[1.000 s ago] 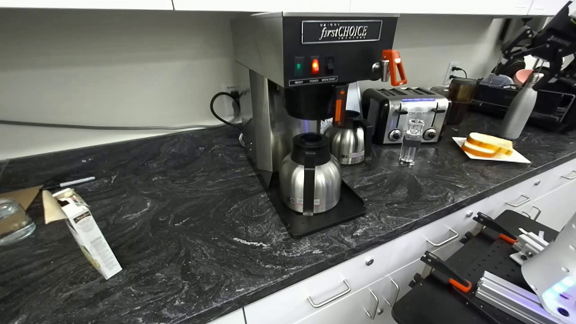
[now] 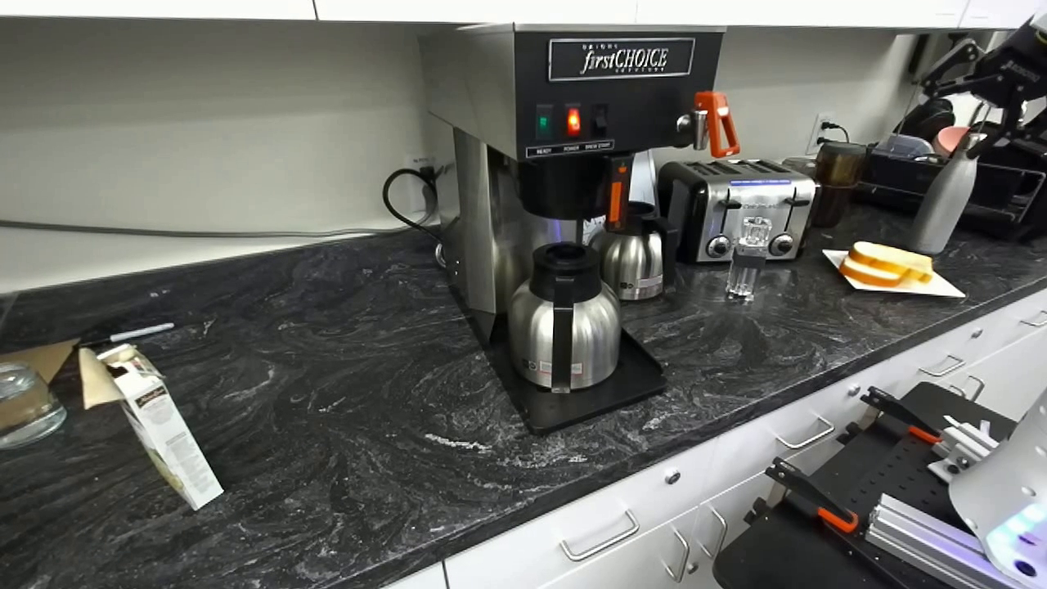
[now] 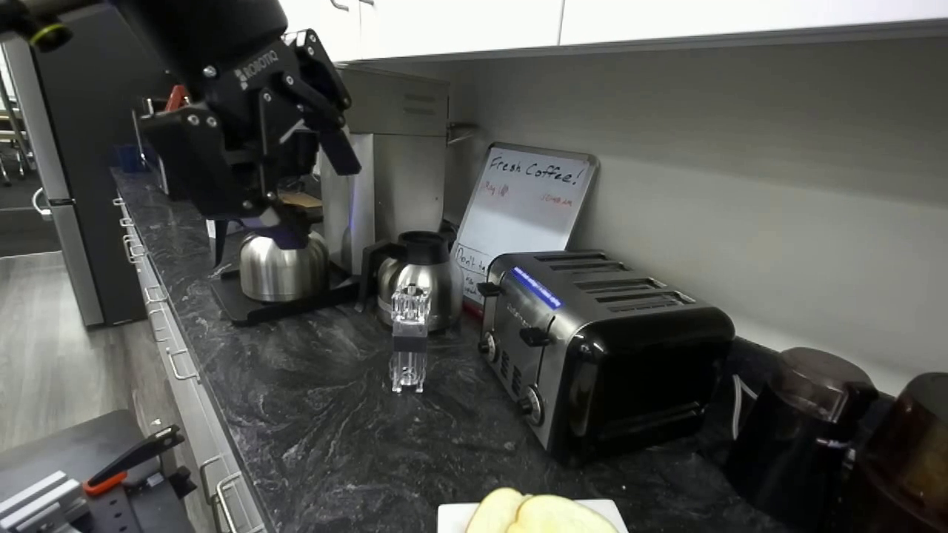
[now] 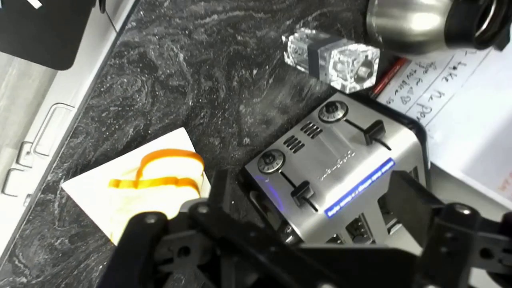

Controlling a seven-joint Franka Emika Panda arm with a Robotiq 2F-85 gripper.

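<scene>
My gripper is open, its two dark fingers wide apart with nothing between them. In the wrist view, the silver toaster appears beyond the fingers, and two slices of bread rest on a white plate to the left. Exterior view 1 has the gripper high at the right edge, above the counter. A clear block-like object with a dark band stands upright in front of the toaster. No contact shows between the gripper and any object.
A coffee maker has a steel carafe on its base; a second carafe stands behind. A whiteboard leans on the wall. Near the plate is a grey bottle. Left, a glass jar, a piece of cardboard and a marker lie on the counter around an opened carton.
At the right edge of exterior view 1, the arm and gripper have shifted slightly, with the wrist a little lower. Objects on the counter look unmoved.
</scene>
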